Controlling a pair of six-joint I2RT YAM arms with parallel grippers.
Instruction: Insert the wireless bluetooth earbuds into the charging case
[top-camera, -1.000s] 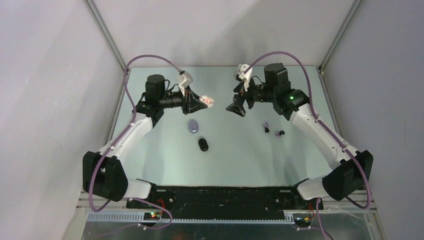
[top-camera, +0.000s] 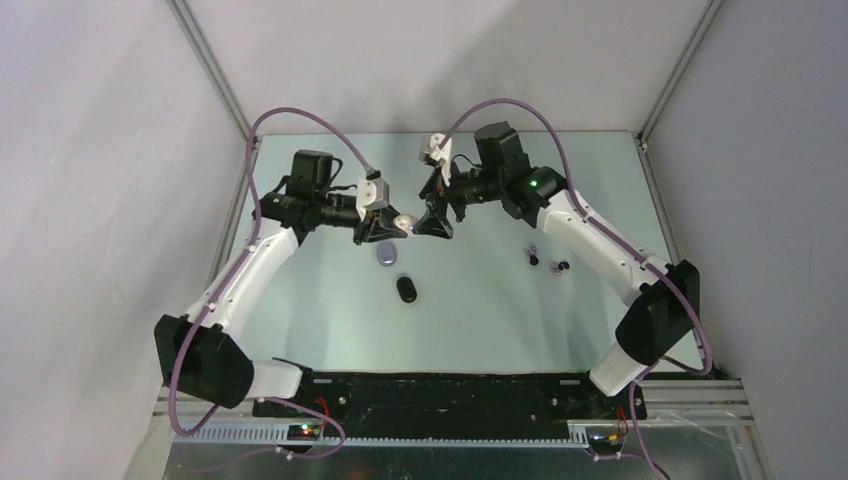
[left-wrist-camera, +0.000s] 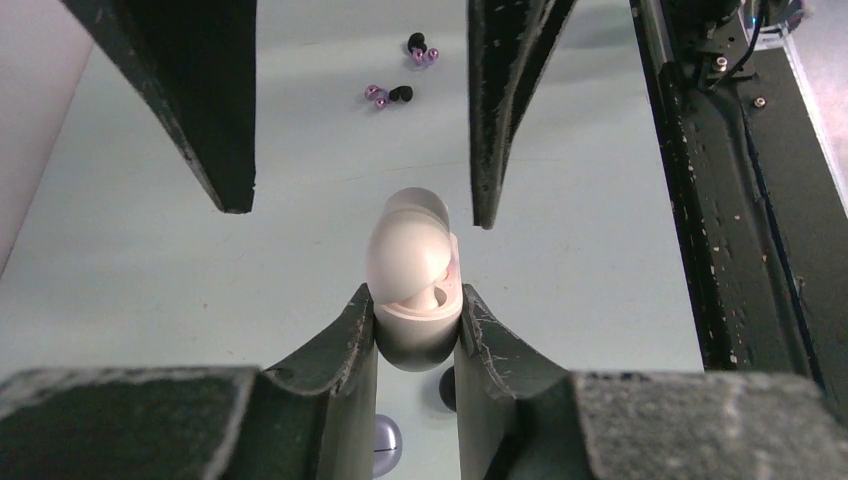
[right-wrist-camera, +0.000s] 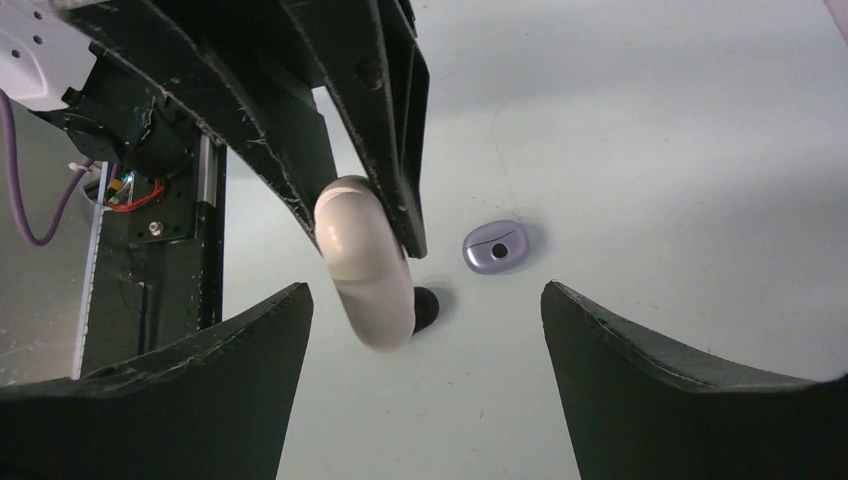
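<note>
A white-pink charging case (left-wrist-camera: 410, 270) is held upright between the fingertips of my left gripper, which is shut on it; in the top view it sits at mid-table above the surface (top-camera: 404, 223). My right gripper is open around the case's near end, its two fingers either side of the case (right-wrist-camera: 365, 270). Two pairs of small earbuds, purple and black (top-camera: 532, 258) (top-camera: 560, 268), lie on the table to the right.
A lilac oval case (top-camera: 387, 253) and a black oval case (top-camera: 407, 289) lie on the table below the grippers. The table's front half is otherwise clear.
My right arm has moved left, bringing its open gripper up to the held case. My left gripper has moved toward the front and slightly left, still holding the case.
</note>
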